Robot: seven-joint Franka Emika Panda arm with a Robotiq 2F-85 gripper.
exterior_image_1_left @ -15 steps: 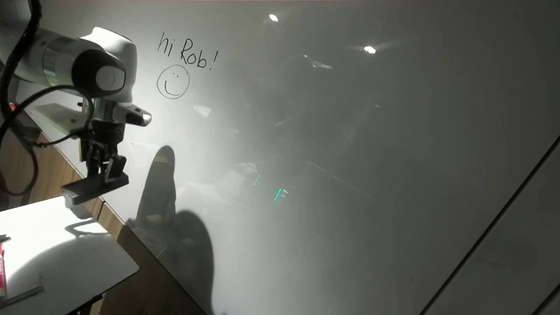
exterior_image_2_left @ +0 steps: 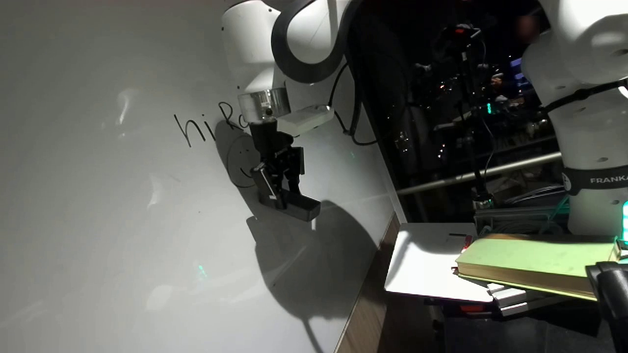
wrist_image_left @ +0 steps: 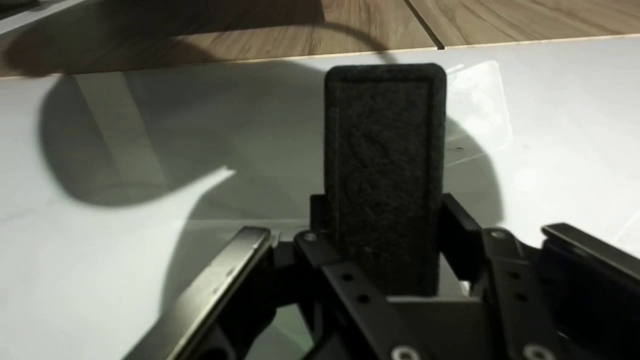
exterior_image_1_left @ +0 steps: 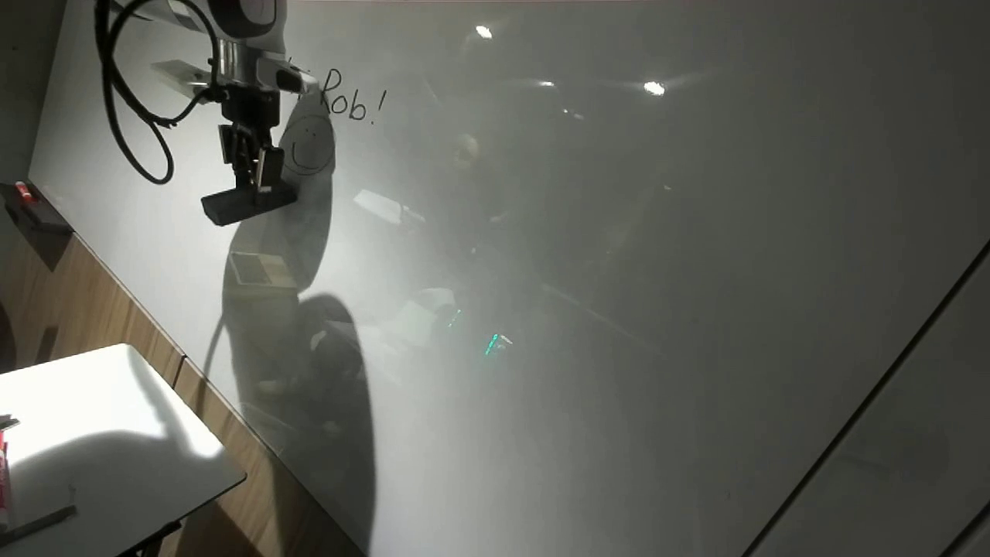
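My gripper is shut on a dark felt-faced whiteboard eraser [wrist_image_left: 387, 150], one finger at either side of it. In exterior view 1 the eraser [exterior_image_1_left: 248, 203] hangs below the gripper [exterior_image_1_left: 252, 181], in front of the whiteboard [exterior_image_1_left: 557, 232]. Black handwriting [exterior_image_1_left: 353, 100] ending in "Rob!" and a drawn smiley face [exterior_image_1_left: 307, 145] are on the board, up and right of the eraser. From exterior view 2, "hi" [exterior_image_2_left: 189, 129] shows left of the arm, which hides the rest of the name. Whether the eraser touches the board I cannot tell.
A small white table [exterior_image_1_left: 102, 445] stands low beside the board, with a red marker [exterior_image_1_left: 5, 473] at its edge. A green book [exterior_image_2_left: 536, 259] and the base of my white arm [exterior_image_2_left: 600, 129] are at the right. Much of the board is bare.
My arm has moved up and right, carrying the eraser from above the small table to in front of the board. The arm now covers "hi" in exterior view 1, and its shadow falls over the smiley.
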